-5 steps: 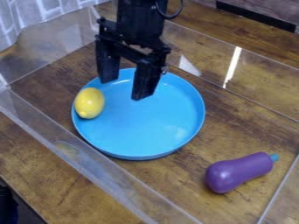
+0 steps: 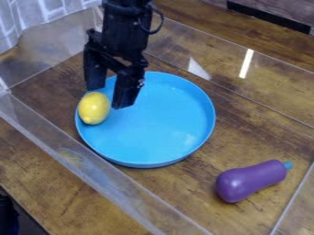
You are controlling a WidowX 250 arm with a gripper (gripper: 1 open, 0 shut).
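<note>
My black gripper (image 2: 113, 79) reaches down from the top of the view over the left part of a blue plate (image 2: 157, 128), its fingers spread apart, with nothing visible between them. Just below the fingers a yellow egg-shaped object (image 2: 94, 107) rests inside the plate at its left side. A purple toy eggplant (image 2: 252, 181) lies on the wooden table to the lower right, outside the plate.
A clear plastic wall or edge runs diagonally along the lower left, and another transparent piece stands at the top left. The wooden table (image 2: 252, 106) is bare to the right of the plate except for the purple eggplant.
My gripper has moved left, from over the upper middle of the plate toward the yellow object. The plate, yellow object and eggplant have stayed in place.
</note>
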